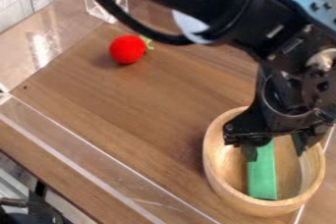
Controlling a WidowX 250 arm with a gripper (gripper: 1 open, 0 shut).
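Note:
A light wooden bowl (223, 174) sits at the lower right with a green block (261, 177) lying in it. My gripper (273, 147) is open over the bowl, its fingers low around the upper part of the green block, which the gripper partly hides. A red tomato-like object (128, 49) with a green stem lies at the upper left of the wooden table (118, 110).
A clear plastic holder (102, 7) stands at the top left. Transparent strips run along the table's left and front edges. The middle of the table, left of the bowl, is clear. The black arm covers the upper right.

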